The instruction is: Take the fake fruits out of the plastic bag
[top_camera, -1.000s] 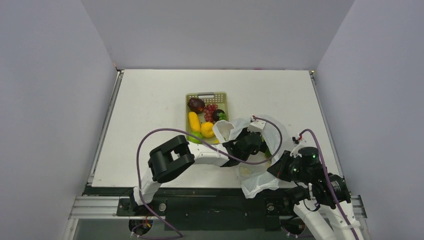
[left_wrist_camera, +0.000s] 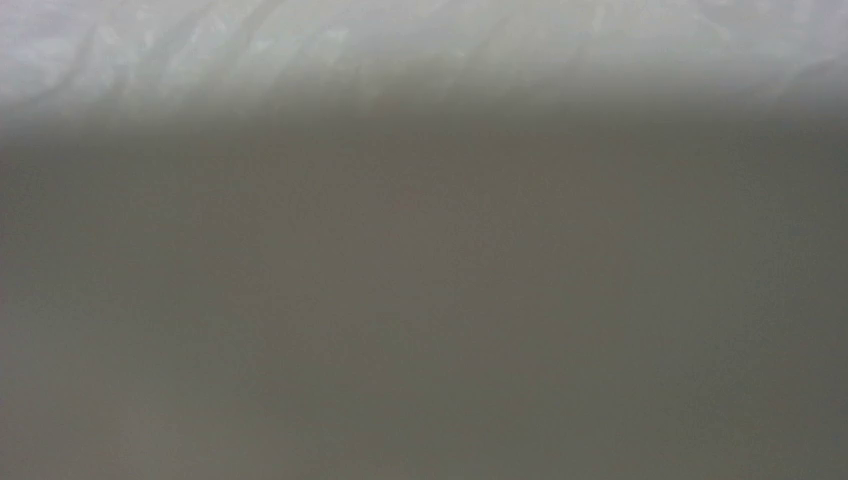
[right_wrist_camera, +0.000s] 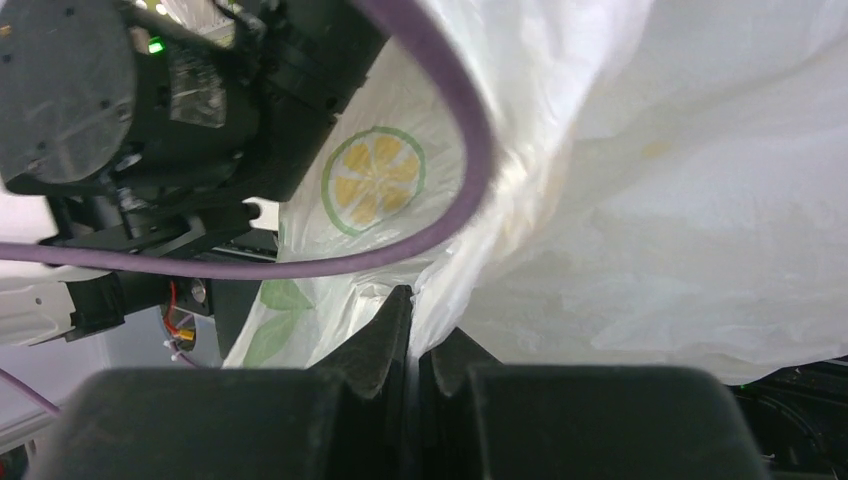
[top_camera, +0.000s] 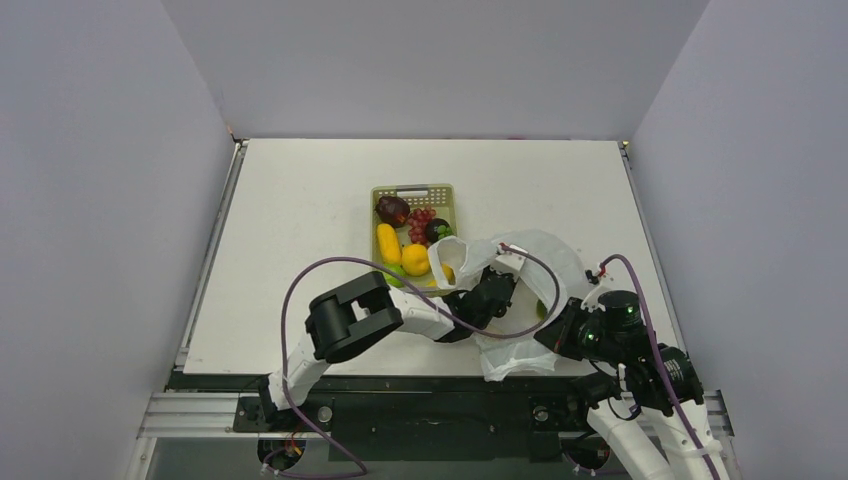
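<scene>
The white plastic bag [top_camera: 540, 247] lies open on the right half of the table. A green fruit [top_camera: 541, 309] shows partly inside it. My left gripper [top_camera: 508, 292] reaches into the bag, with its fingers hidden there. Blurred plastic and a grey-brown blur fill the left wrist view, so what lies between those fingers does not show. On the bag's near right side my right gripper is shut, a gathered fold of plastic pinched between its fingers. The plastic rises from that pinch in the right wrist view, printed with a lemon slice [right_wrist_camera: 373, 181].
A green basket [top_camera: 375, 205] holds several fruits, among them an eggplant [top_camera: 392, 210], red grapes [top_camera: 421, 226] and an orange [top_camera: 415, 260]. The bag's left edge overlaps its near right corner. Clear tabletop lies left and behind.
The green fruit is more covered. My right arm stayed still.
</scene>
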